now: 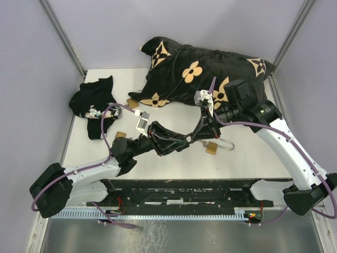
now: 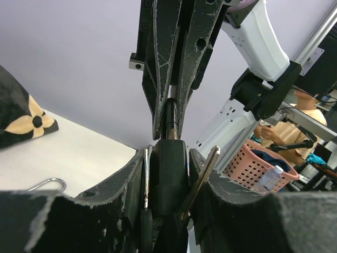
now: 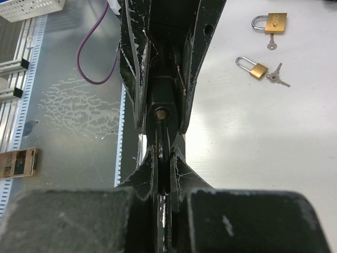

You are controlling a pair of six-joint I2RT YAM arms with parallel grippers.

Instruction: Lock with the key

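In the left wrist view a black lock body (image 2: pixel 167 171) stands between the fingers of my left gripper. Whether those fingers press on it I cannot tell; narrow gaps show beside it in the right wrist view. My right gripper is shut on the lock's slim dark shackle (image 3: pixel 162 142). The shackle's brass-coloured end meets the lock's face; how deep it sits is hidden. From above, both grippers meet tip to tip over the table's middle, covering the lock and shackle.
Brass padlocks (image 3: pixel 276 23) with keys (image 3: pixel 277 77) lie on the white table (image 1: pixel 168 166). A long-shackled padlock (image 1: pixel 211 148) lies close to the right gripper. A dark flowered cushion (image 1: pixel 195 71) fills the back, and a black cloth (image 1: pixel 95 100) lies far left.
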